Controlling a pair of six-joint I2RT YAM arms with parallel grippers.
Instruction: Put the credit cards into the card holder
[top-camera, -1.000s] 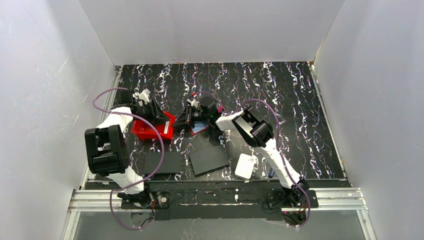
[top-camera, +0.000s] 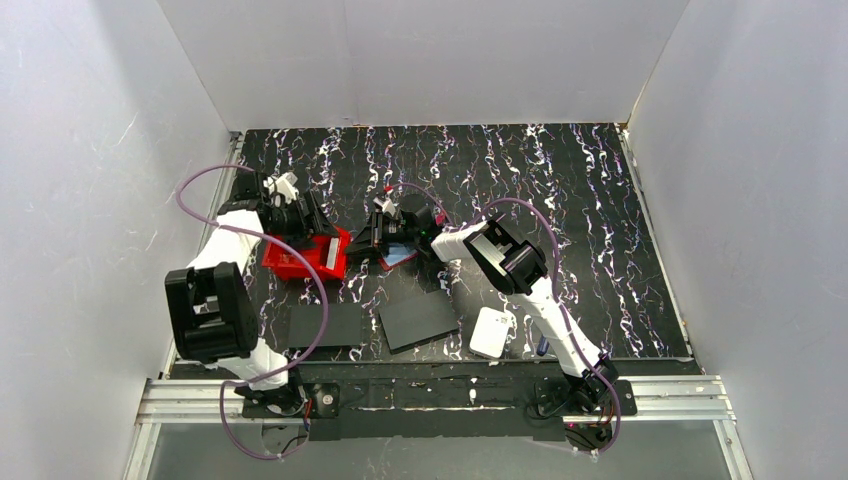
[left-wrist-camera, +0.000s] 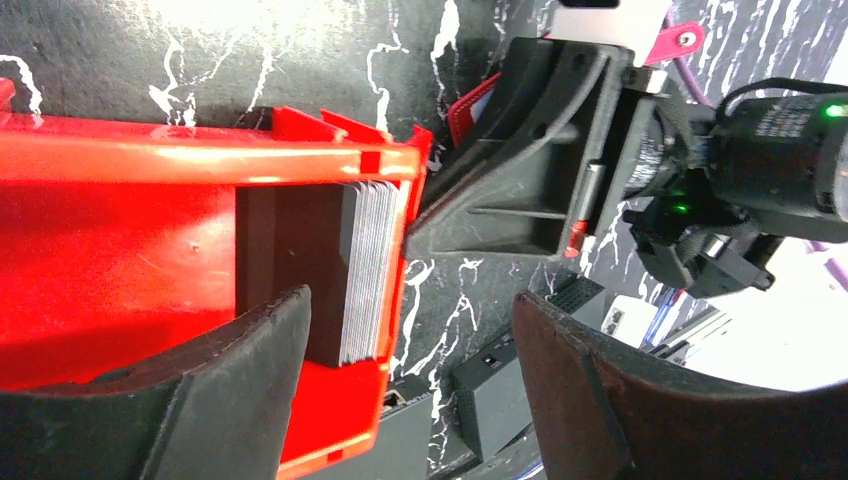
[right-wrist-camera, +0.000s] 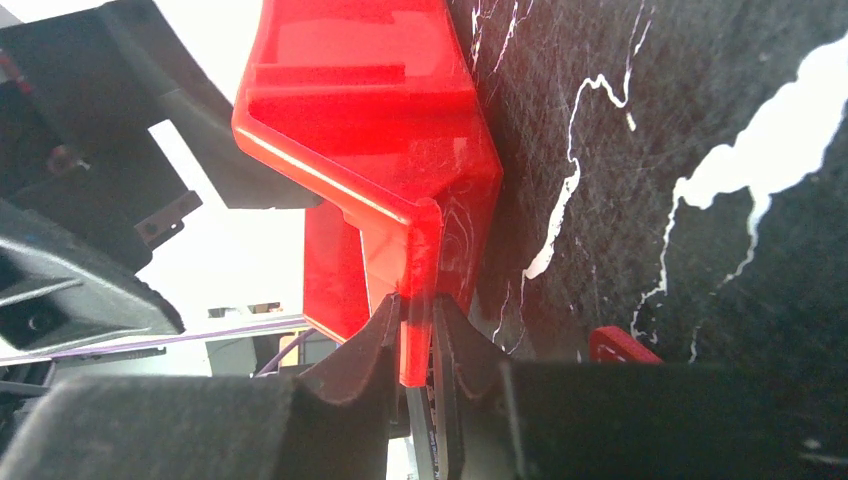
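A red card holder (top-camera: 290, 262) lies on the marble table at the left. In the left wrist view a stack of dark cards with pale edges (left-wrist-camera: 365, 270) sits inside the holder (left-wrist-camera: 120, 250), against its right end. My left gripper is open above it, fingers either side of the right end, nothing seen between them. My right gripper is shut on the upright red edge at the holder's end, seen in the right wrist view.
Behind the right gripper lies a blue, red-rimmed object (top-camera: 398, 255). Two dark slabs (top-camera: 325, 325) (top-camera: 415, 320) and a white item (top-camera: 490, 332) lie along the front. The table's right side is clear.
My left arm has shifted slightly, its gripper rising or tilting a little over the holder. The right arm looks unchanged.
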